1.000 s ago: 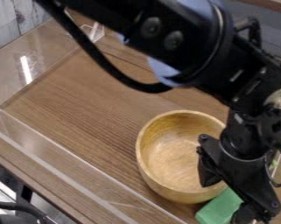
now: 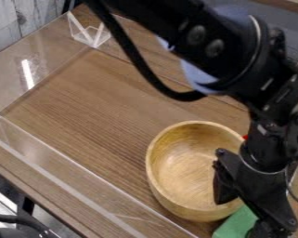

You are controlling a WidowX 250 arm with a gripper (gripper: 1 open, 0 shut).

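Observation:
A wooden bowl (image 2: 176, 163) sits on the tabletop at the lower middle. My black gripper (image 2: 248, 200) is low over the bowl's right edge and over a green object (image 2: 232, 227), which lies at the bottom right beside the bowl and is partly covered by the gripper. The gripper is open; whether anything lies between its fingers is hidden.
The wooden tabletop (image 2: 83, 112) is clear to the left and behind the bowl. Clear plastic edging runs along the left and front edges. A small red item shows behind the arm at the right.
The arm has shifted slightly over the last second, with small movement of the gripper at the bowl's right side. The bowl has shifted slightly to the front and right.

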